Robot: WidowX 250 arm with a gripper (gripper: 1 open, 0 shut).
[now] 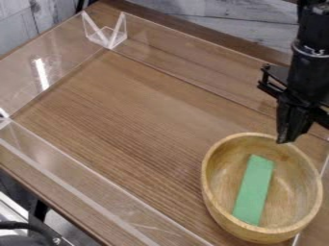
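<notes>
My black gripper [290, 125] hangs at the right, just above the back rim of a tan oval bowl [220, 165]; it looks shut, with nothing visible between its fingers. Inside the bowl lies a flat green rectangular object [253, 189], lengthwise front to back.
The wooden tabletop [115, 115] is mostly clear at the left and middle. A clear plastic holder [106, 31] stands at the back left. The table's edge runs along the lower left, with a dark cable below it.
</notes>
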